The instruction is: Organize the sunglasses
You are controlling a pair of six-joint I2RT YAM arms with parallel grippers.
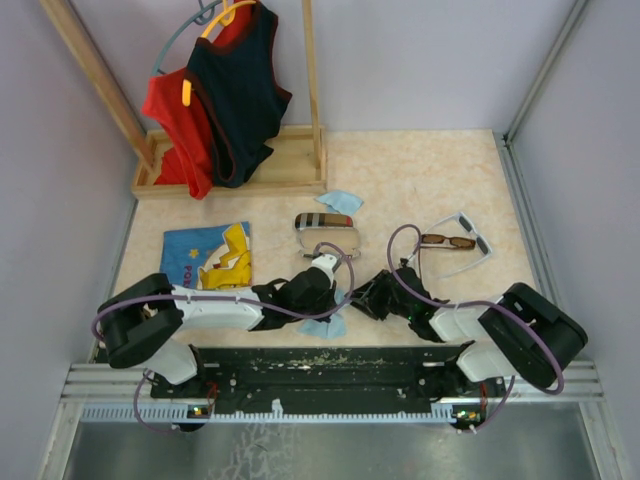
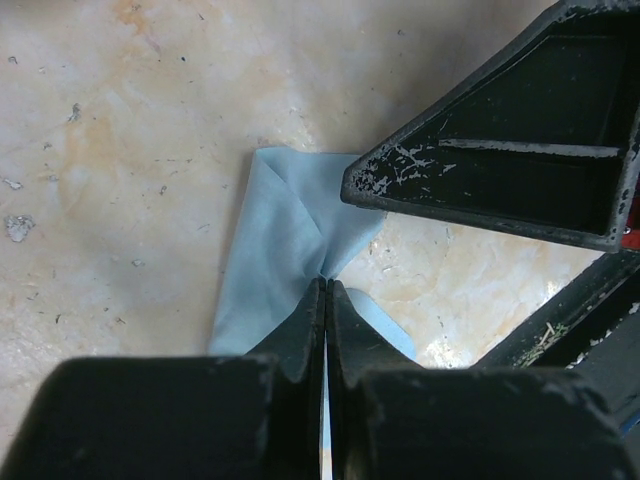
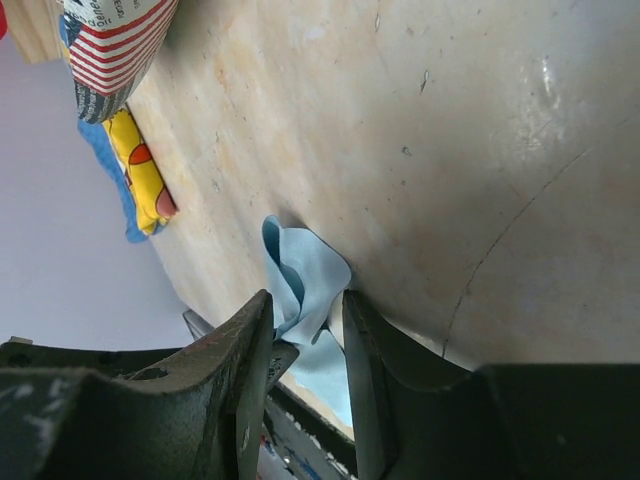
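A light blue cloth [image 2: 270, 250] lies near the front edge, between my grippers. My left gripper is shut, its tips down on the cloth at a pinched fold. My right gripper stands open beside it, with the cloth [image 3: 310, 265] lying between and beyond its fingertips. In the top view, brown sunglasses [image 1: 448, 241] and white-framed sunglasses [image 1: 480, 240] lie at the right. An open glasses case with a striped lid lies at the centre, below a second blue cloth [image 1: 339, 201].
A blue and yellow bag [image 1: 185, 250] lies at the left. A wooden rack [image 1: 295, 160] with red and dark garments stands at the back left. The table's back right is clear.
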